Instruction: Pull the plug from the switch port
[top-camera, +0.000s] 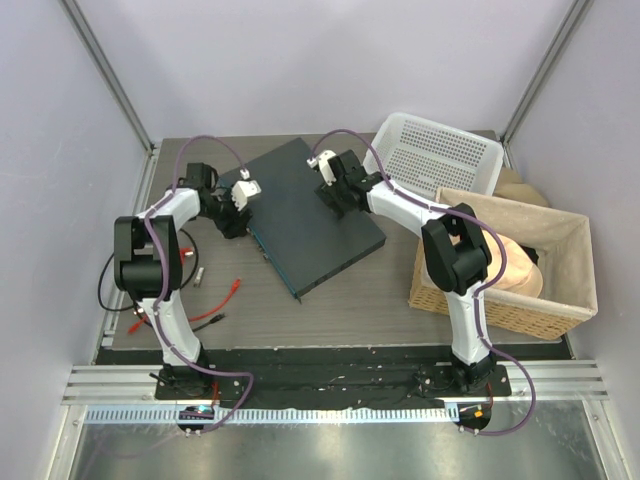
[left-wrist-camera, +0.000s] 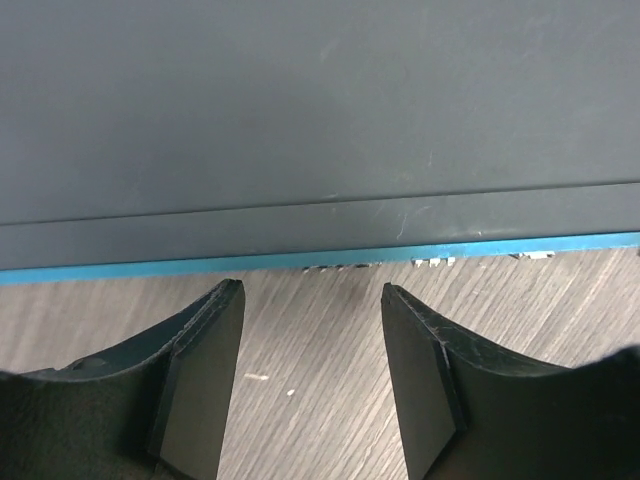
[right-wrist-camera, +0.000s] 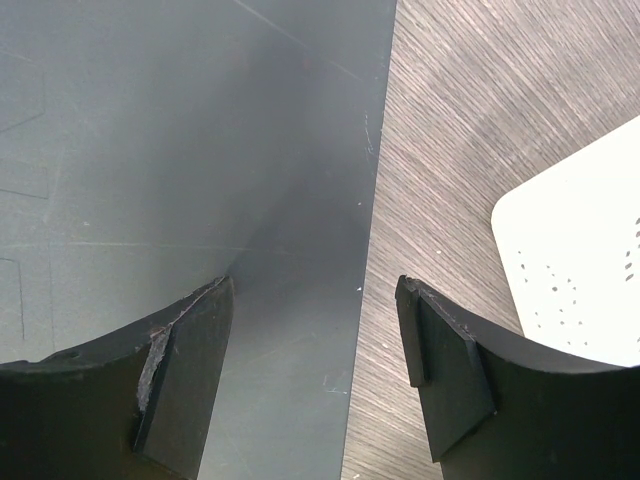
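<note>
The dark switch (top-camera: 310, 235) lies tilted across the table, its blue-edged port side (left-wrist-camera: 320, 256) facing the left arm. In the left wrist view small metal port parts show along that edge; no plug can be made out there. My left gripper stands open at this edge, nothing between its fingers. My right gripper is open over the switch's top near its far side, holding nothing.
A white perforated basket (top-camera: 430, 150) stands at the back right, a lined wicker basket (top-camera: 510, 310) at the right. Red (top-camera: 225, 295) and black cables lie on the left of the table. The front middle is mostly clear.
</note>
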